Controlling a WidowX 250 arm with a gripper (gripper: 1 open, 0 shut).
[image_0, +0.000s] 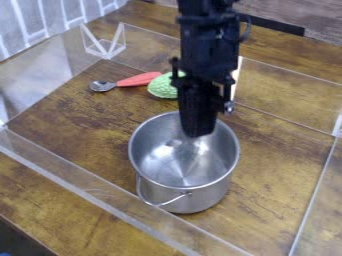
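My dark gripper (198, 116) reaches down from the top of the view to just over the far part of a steel pot (175, 186), its tip overlapping the rim. I cannot tell whether its fingers are open or shut. A green bumpy object (160, 86) lies behind it, partly hidden. A spoon with a red handle (139, 78) and metal bowl lies to the left of that.
The wooden table (281, 160) is bare to the right and at the front left. Clear plastic panels (54, 160) edge the area on the left and right.
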